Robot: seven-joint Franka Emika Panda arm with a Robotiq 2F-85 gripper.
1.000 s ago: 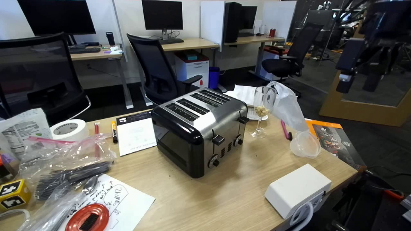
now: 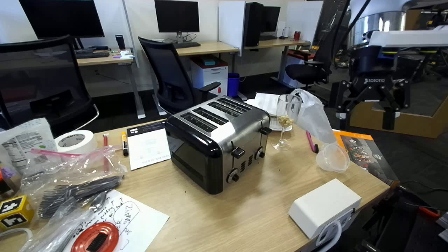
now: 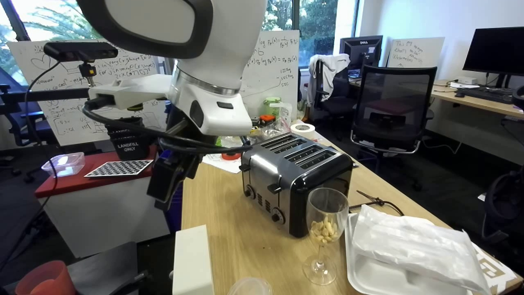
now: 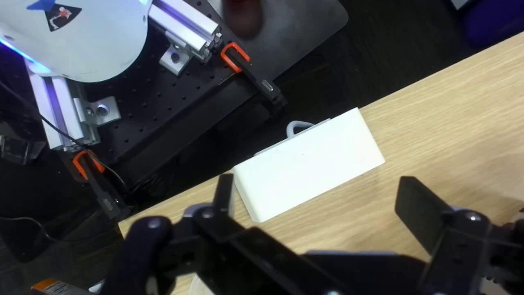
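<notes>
My gripper (image 2: 365, 119) hangs in the air at the right, above and beyond the table's right edge. Its fingers stand wide apart, with nothing between them. In the wrist view the left finger pad (image 4: 224, 194) and the right one sit on either side of open space, above the table. Below them in that view lies a white box (image 4: 309, 164) with a cord at its far side. A chrome and black toaster (image 2: 218, 134) stands in the middle of the table. Beside it stands a stemmed glass (image 3: 320, 253) with pale pieces in its bowl.
A clear plastic cup (image 2: 333, 158) lies near the table's right edge. White trays (image 3: 358, 273) with plastic wrap stand beside the glass. Plastic bags, a brush (image 2: 79, 191) and a tape roll (image 2: 76, 142) crowd the left. The table in front of the toaster is clear.
My gripper has moved left and lower in exterior view 1, and has turned to point downward with both fingers visible. The things on the table have stayed put.
</notes>
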